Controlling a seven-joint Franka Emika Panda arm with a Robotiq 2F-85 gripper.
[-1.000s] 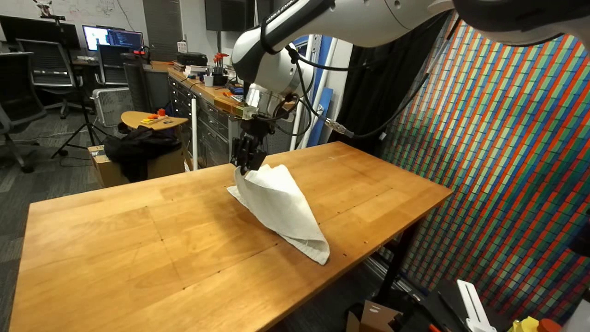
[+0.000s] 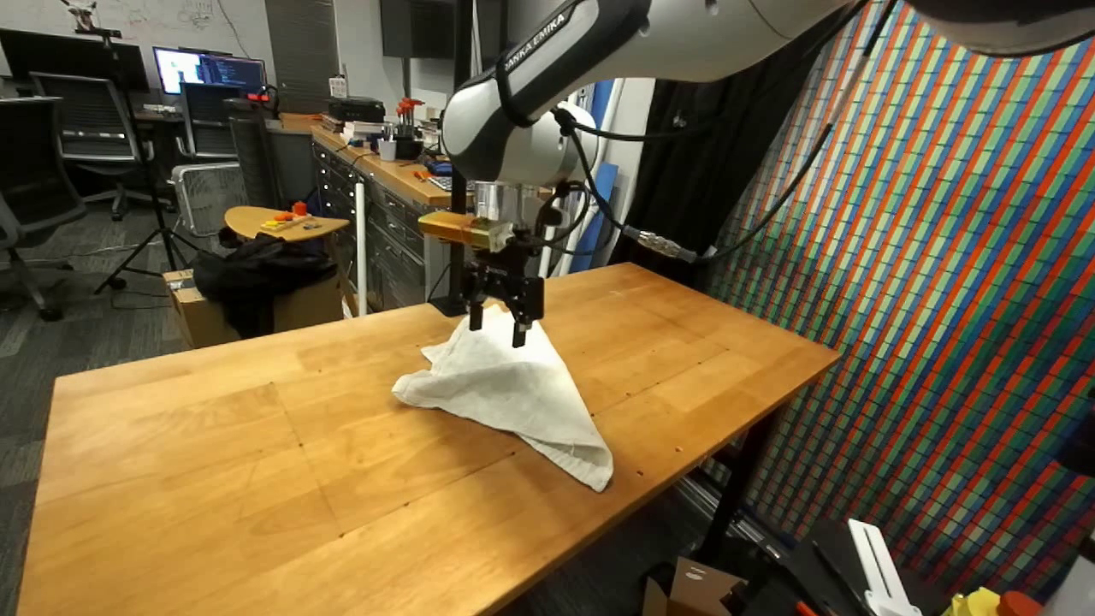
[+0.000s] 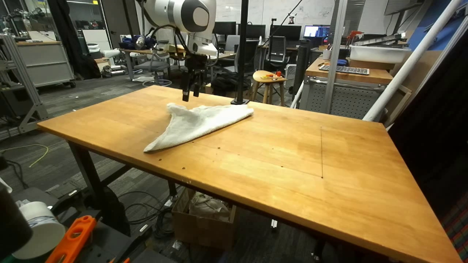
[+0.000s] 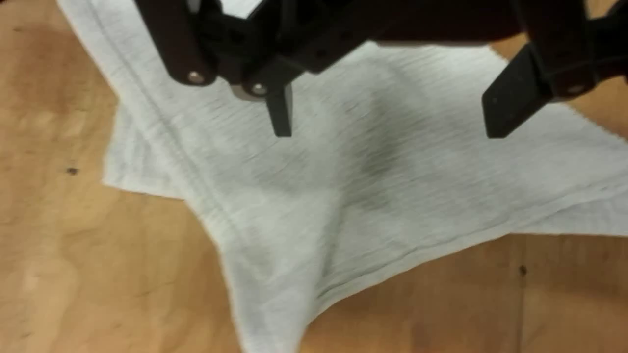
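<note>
A white cloth [image 2: 510, 383] lies crumpled and partly folded over itself on the wooden table. One corner of it points toward the table's near edge in exterior view 1. Above the cloth hangs my gripper [image 2: 497, 334], its two fingers wide apart and nothing between them. From the other side, exterior view 2 shows the gripper [image 3: 190, 97] clear of the white cloth [image 3: 193, 122]. Looking down in the wrist view, the cloth [image 4: 412, 170] spreads beneath the open gripper, with a raised fold running toward the bottom of the picture.
Bare wood covers most of the table [image 3: 298, 153]. A black upright post [image 3: 241, 65] stands at the table's edge near the cloth. A round wooden stool [image 2: 282, 222] is on the floor beyond.
A second ago the gripper was shut on a lifted edge of the cloth. Now it is open, lower and further right, and that edge has dropped toward the left.
</note>
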